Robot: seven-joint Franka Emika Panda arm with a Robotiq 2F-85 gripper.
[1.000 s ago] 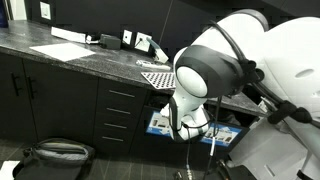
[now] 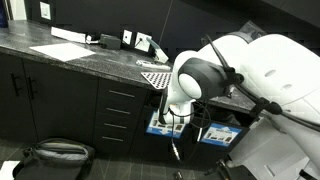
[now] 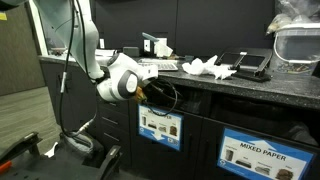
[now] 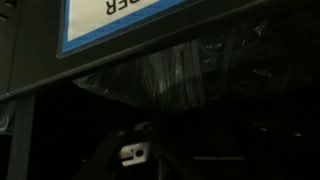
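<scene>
My white arm [image 3: 122, 78] bends down beside the counter front, its end at the dark opening above the blue-edged bin label [image 3: 160, 122]. In the wrist view the view is very dark. A clear plastic liner [image 4: 190, 75] hangs below a black rim, and part of a label [image 4: 110, 18] with upside-down lettering shows at the top. My gripper is a dark shape at the bottom, with a small pale metal piece [image 4: 134, 153] on its left. The gap between its fingers is lost in shadow, and anything between them cannot be made out.
A second opening sits above the "MIXED PAPER" label [image 3: 265, 155]. On the counter [image 3: 250, 88] lie crumpled white paper [image 3: 208, 68], a black device [image 3: 243, 62] and a clear tub [image 3: 293, 45]. A black bag [image 2: 52, 162] rests on the floor.
Compared with about a second ago, the white arm's elbow is lower and its wrist is slightly up and left near the opening. It is in a slightly different place from a second ago.
</scene>
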